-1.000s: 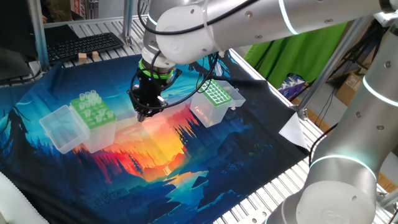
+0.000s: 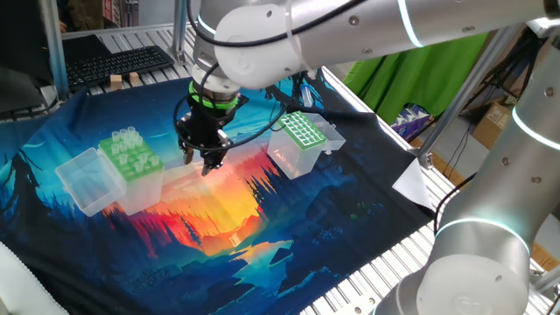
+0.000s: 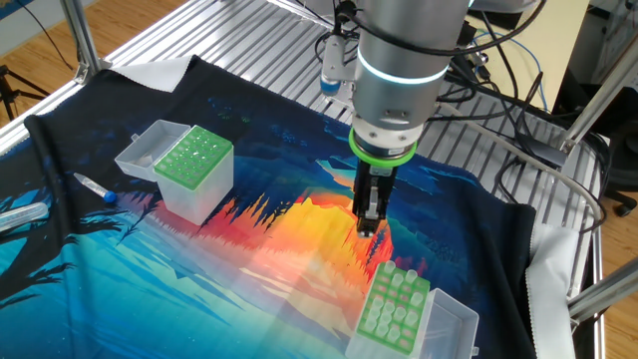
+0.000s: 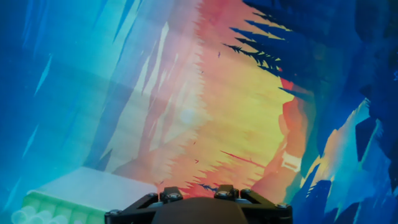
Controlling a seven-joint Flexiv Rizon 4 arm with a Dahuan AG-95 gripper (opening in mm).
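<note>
My gripper (image 2: 198,163) hangs over the bright orange part of the printed cloth, between two green-topped boxes. Its two fingers stand apart, with nothing visible between them in the wrist view, where the gripper shows at the bottom edge. One box (image 2: 131,157) carries several clear tips or tubes standing in its green top; in exterior view 2 this box (image 3: 394,304) is near the front, below and right of the gripper (image 3: 368,232). The other box (image 2: 302,133) has a green grid top with no tips standing up from it. Both boxes have their clear lids swung open.
A pen-like item with a blue end (image 3: 95,187) and another clear item (image 3: 22,215) lie on the cloth at the left of exterior view 2. A keyboard (image 2: 118,66) sits beyond the cloth. Cloth between the boxes is clear. A loose cable loops beside the gripper.
The gripper's fingers were close together before and have now spread apart. The wrist has shifted slightly left in exterior view 1. Neither box has moved.
</note>
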